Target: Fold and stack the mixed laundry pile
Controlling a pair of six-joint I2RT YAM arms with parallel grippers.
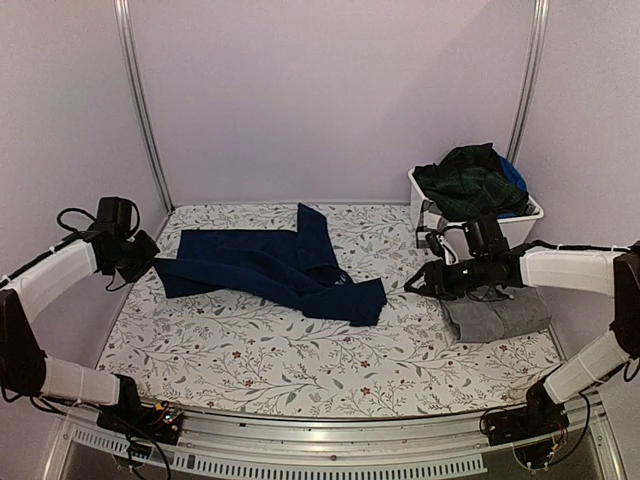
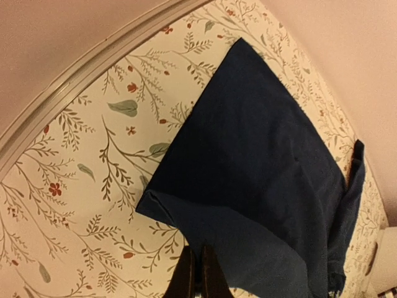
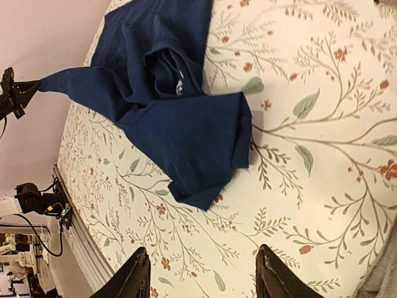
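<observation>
A navy garment (image 1: pixel 250 265) lies spread and rumpled across the middle and left of the table. Its near-left end rises into my left gripper (image 1: pixel 148 262), which is shut on it; in the left wrist view the cloth (image 2: pixel 242 242) runs up to the fingertips (image 2: pixel 205 254). My right gripper (image 1: pixel 425 280) hangs open and empty to the right of the garment's right end. In the right wrist view that end (image 3: pixel 192 149) lies beyond the open right gripper.
A white basket (image 1: pixel 495 228) of dark green and blue clothes (image 1: pixel 470 180) stands at the back right. A grey folded item (image 1: pixel 495 320) lies at the right, beneath my right arm. The front strip of floral surface (image 1: pixel 270 370) is clear.
</observation>
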